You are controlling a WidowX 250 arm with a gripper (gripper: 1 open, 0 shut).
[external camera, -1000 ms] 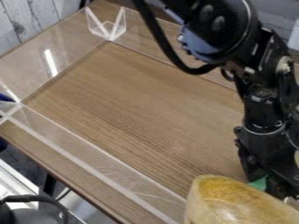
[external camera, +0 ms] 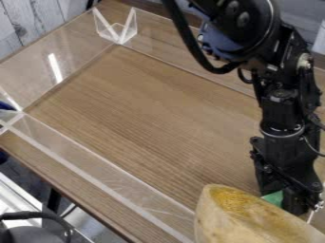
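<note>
The black arm comes down along the right side, its gripper low at the right edge, just behind a pale yellowish object that fills the bottom middle-right. A green item shows at the gripper's fingers, partly hidden behind the yellowish object. I cannot tell whether the fingers are closed on it.
The wooden table is bare across the middle and left, with clear plastic guards along its edges. Dark equipment sits off the table at the lower left.
The lower arm and gripper have shifted slightly left over the last second. The yellowish object has also moved a little left.
</note>
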